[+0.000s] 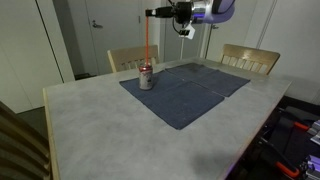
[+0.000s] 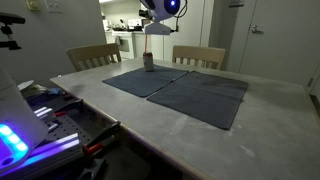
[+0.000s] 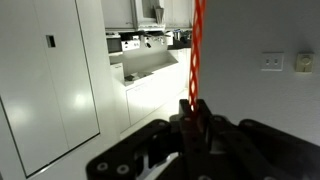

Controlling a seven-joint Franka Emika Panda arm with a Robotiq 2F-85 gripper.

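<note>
A slim orange-red straw stands upright, its top end pinched in my gripper. In the wrist view the straw runs up from between the dark fingers, with my gripper shut on it. Directly below, a can-like container with a reddish band stands on the table. The straw's lower end meets the container's top; whether it is inside or just above cannot be made out. Exterior view 2 also has the container beneath the straw.
Dark cloth mats cover part of the table, and the container stands near the edge of one. The pale tabletop is bare at the front left. Wooden chairs stand along the far side.
</note>
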